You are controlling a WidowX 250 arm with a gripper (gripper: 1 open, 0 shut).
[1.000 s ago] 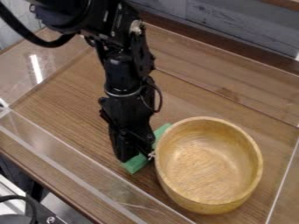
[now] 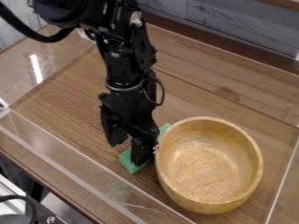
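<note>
My black gripper (image 2: 131, 144) is lowered near the table over a green flat object (image 2: 138, 171), which is partly hidden beneath the fingers and lies against the left side of a large yellow-tan bowl (image 2: 208, 171). The fingers appear apart; whether anything lies between them is hard to tell.
The wooden table (image 2: 222, 92) is clear behind the bowl and to the left of the arm. A wall with grey panels runs along the back. A black cable shows at the lower left, beyond the table's front edge.
The gripper's fingers have shifted and look more spread, now reaching over the green object. The bowl has not visibly moved.
</note>
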